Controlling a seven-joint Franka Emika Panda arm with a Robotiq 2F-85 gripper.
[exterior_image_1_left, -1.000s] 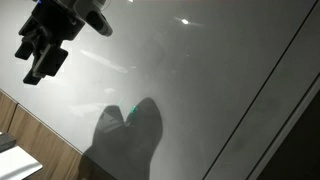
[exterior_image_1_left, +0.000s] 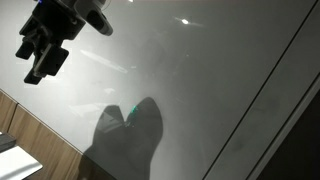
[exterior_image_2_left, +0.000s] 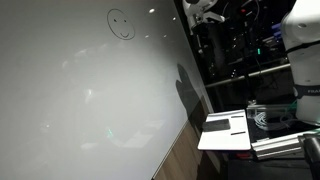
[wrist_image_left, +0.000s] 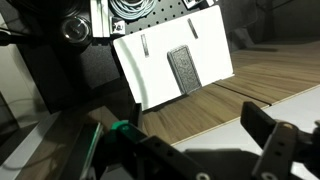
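Observation:
My gripper (exterior_image_1_left: 34, 64) hangs in front of a whiteboard (exterior_image_1_left: 170, 75) at the upper left of exterior view 1. Its two dark fingers stand apart, with nothing visible between them. At the bottom of the wrist view the dark finger parts are also spread wide. A dark eraser (wrist_image_left: 184, 69) lies on a white sheet or board (wrist_image_left: 150, 85), well apart from the gripper. Slim marker-like items (wrist_image_left: 144, 44) rest on the same white surface. A smiley face (exterior_image_2_left: 121, 24) is drawn near the whiteboard's top in exterior view 2.
A wooden ledge (wrist_image_left: 200, 110) runs between the white surface and the whiteboard. Coiled cable (wrist_image_left: 132, 8) lies beyond the sheet. In exterior view 1 a gripper-shaped shadow falls on the whiteboard around a small green spot (exterior_image_1_left: 133, 112). Most of the whiteboard is clear.

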